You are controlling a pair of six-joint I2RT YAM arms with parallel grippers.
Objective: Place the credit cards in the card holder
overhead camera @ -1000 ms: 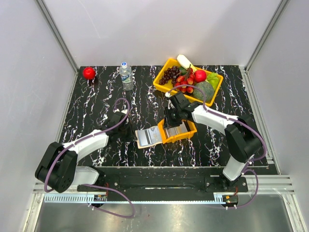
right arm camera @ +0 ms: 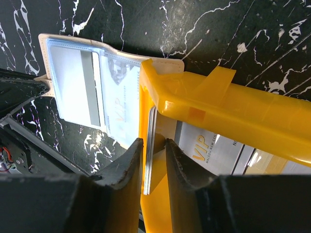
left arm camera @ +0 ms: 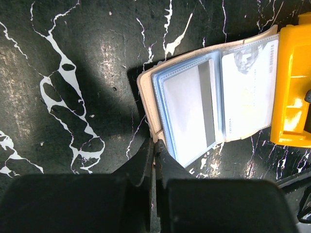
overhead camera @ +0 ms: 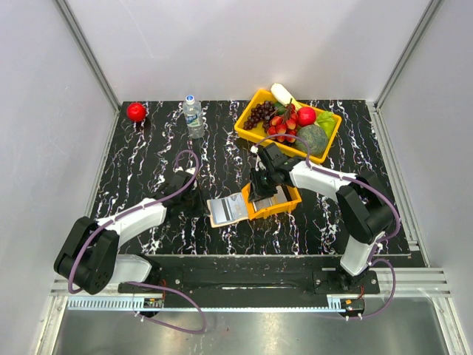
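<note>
The card holder point(left arm camera: 148, 99) lies unfolded on the dark table, tan outside with clear blue-edged pockets; pale cards show in both halves. At its left edge my left gripper is shut, with a bit of the tan edge between its tips. The holder's right end runs up against a yellow box point(right arm camera: 214, 99). Inside that box, several cards point(right arm camera: 206, 148) lean in a row. My right gripper reaches into the box, part open, its fingers either side of an upright card edge point(right arm camera: 149, 155) that stands closer to the left finger.
A yellow basket of fruit and vegetables point(overhead camera: 332, 140) stands at the back right. Behind on the left are a water bottle point(overhead camera: 194, 118) and a red ball-like item point(overhead camera: 136, 112). Bare table lies left of the holder.
My right gripper has come down slightly and a little left into the yellow box. The left arm and the holder have stayed put.
</note>
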